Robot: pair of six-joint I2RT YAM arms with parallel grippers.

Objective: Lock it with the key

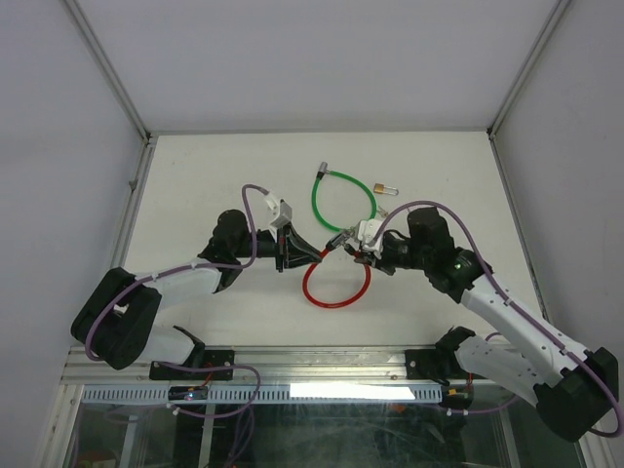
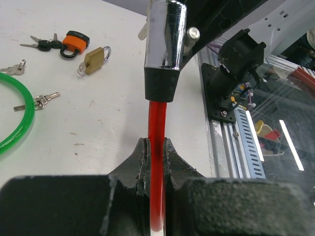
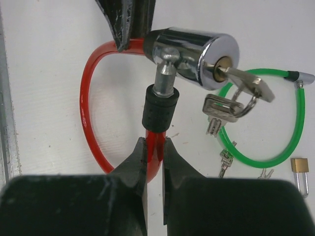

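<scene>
My left gripper is shut on the red cable [image 2: 157, 118] just below the chrome lock cylinder [image 2: 165, 39]. A key [image 3: 246, 81] sits in the cylinder's end face, and a second key [image 3: 220, 109] dangles from its ring. My right gripper is shut on the cable's other end, below a black collar and metal pin [image 3: 164, 77]. In the right wrist view the pin's rounded tip shows in front of the cylinder's side; whether they touch cannot be told. The red loop [image 1: 334, 305] hangs between both grippers.
A green cable lock [image 1: 315, 200] lies behind, with a brass padlock [image 1: 385, 189] to its right. An orange padlock [image 2: 76, 42] and several loose keys [image 2: 41, 101] lie nearby. The table's left side is clear.
</scene>
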